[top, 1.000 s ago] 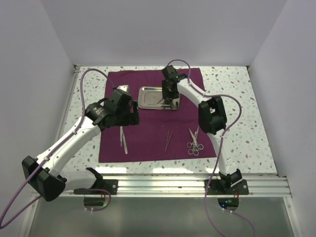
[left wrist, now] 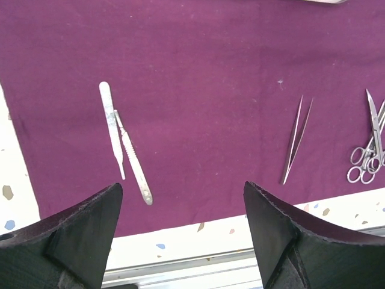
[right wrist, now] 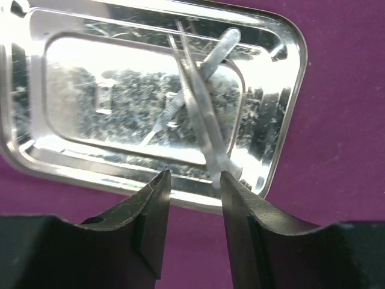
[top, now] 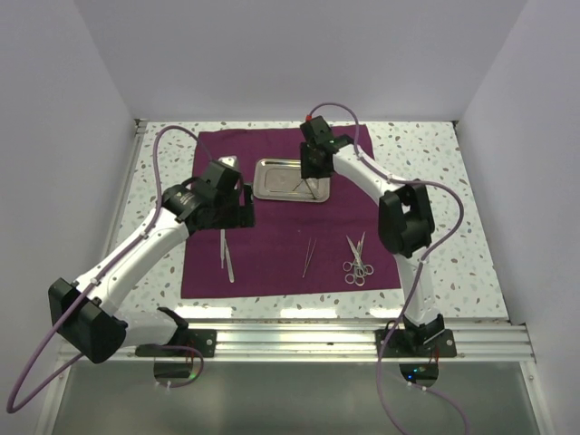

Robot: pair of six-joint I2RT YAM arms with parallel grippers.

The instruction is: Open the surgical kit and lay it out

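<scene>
The metal tray (top: 272, 197) lies at the cloth's far half. Inside it, in the right wrist view, tweezers (right wrist: 201, 111) cross over a slim scalpel-like tool (right wrist: 174, 105). My right gripper is over the tray's near rim, its fingers part open with nothing clamped between them; the tweezers' blunt end appears by the right fingertip (right wrist: 227, 183). My left gripper is open and empty above the cloth's left side. On the cloth lie two slim handles, one a flat tool (left wrist: 111, 123), the other ridged (left wrist: 135, 165), plus another pair of tweezers (left wrist: 295, 147) and scissors (left wrist: 374, 135).
The purple cloth (top: 272, 245) is bare across its middle, between the left-hand handles and the tweezers. Several ringed instruments overlap around the scissors at right. A speckled tabletop (top: 444, 217) surrounds the cloth, with a metal rail (top: 299, 337) along the near edge.
The right gripper has shifted slightly right and toward the near side over the tray, its forearm swinging right. More of the tray's tools shows beneath it. The left arm has barely moved.
</scene>
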